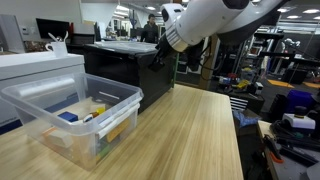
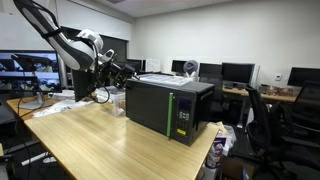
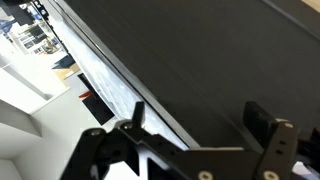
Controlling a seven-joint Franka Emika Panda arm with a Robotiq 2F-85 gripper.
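A large black microwave-like box with a green strip on its front stands on the wooden table. In exterior view 1 its dark side faces the camera, and my gripper is close to its upper edge. From the other side, the gripper appears by the box's far top corner, small and dark. A dark flat surface fills most of the wrist view. Before it, my gripper is open, its fingers wide apart with nothing visible between them. Contact with the box cannot be made out.
A clear plastic bin holding a few small items, one of them blue, sits on the near left of the table. Papers lie on top of the box. The wooden table is clear to the right of the bin.
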